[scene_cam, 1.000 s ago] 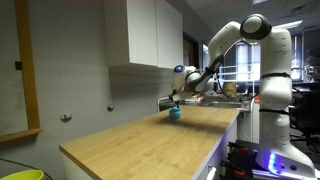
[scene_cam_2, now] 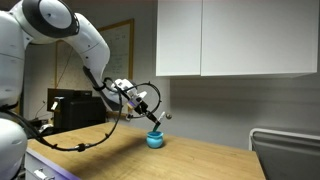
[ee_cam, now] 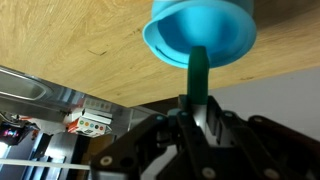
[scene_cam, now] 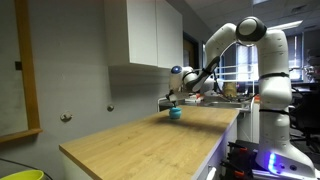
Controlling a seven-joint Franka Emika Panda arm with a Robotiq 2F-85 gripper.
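Note:
A light blue cup or bowl (scene_cam_2: pixel 155 140) stands on the wooden counter, and its open mouth fills the top of the wrist view, where the blue rim (ee_cam: pixel 160 45) shows. My gripper is tilted just above it, shut on a narrow dark green object (ee_cam: pixel 198 72). In the wrist view this object reaches over the opening of the blue container; whether it touches the container I cannot tell. From exterior view 1, the blue container (scene_cam: pixel 175 113) sits directly below the gripper, whose fingertips are too small to make out.
The long wooden counter (scene_cam: pixel 130 145) is clear on its near side. Beside its edge, a metal sink (ee_cam: pixel 25 85) and small boxes (ee_cam: pixel 92 115) show in the wrist view. White cabinets (scene_cam_2: pixel 235 40) hang over the counter.

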